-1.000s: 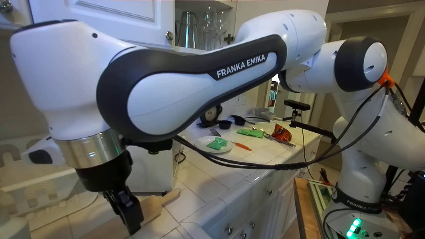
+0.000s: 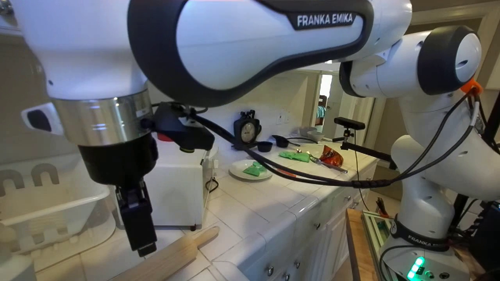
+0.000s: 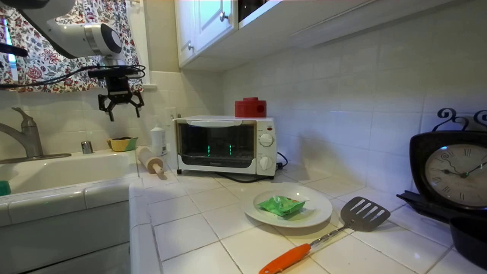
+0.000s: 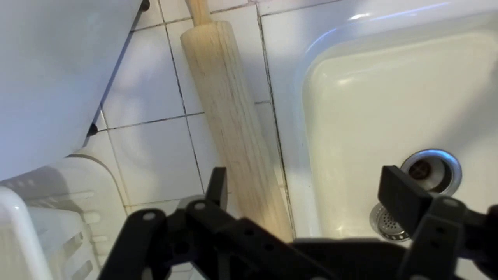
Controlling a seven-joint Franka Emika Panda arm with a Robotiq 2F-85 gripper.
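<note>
Empty and open, my gripper [image 3: 124, 116] hangs high over the sink side of the counter in exterior view 2. In the wrist view its fingers [image 4: 217, 189] are wide apart, with the sink's rim and basin visible between and beyond them. A pale wooden rolling pin [image 4: 233, 112] lies on the white tiles beside the sink, below the gripper and untouched. Its near part is hidden behind the gripper in the wrist view. Exterior view 1 shows the gripper [image 2: 147, 249] pointing down above the pin's [image 2: 175, 253] line.
A white toaster oven [image 3: 219, 162] with a red container [image 3: 250, 109] on top stands by the pin. A plate [image 3: 319, 211] holds a green packet [image 3: 282, 205], near an orange-handled spatula [image 3: 287, 258]. The dish rack [image 4: 35, 242] borders the pin's other end.
My gripper has risen, moved slightly left in exterior view 1, and now points more straight down.
</note>
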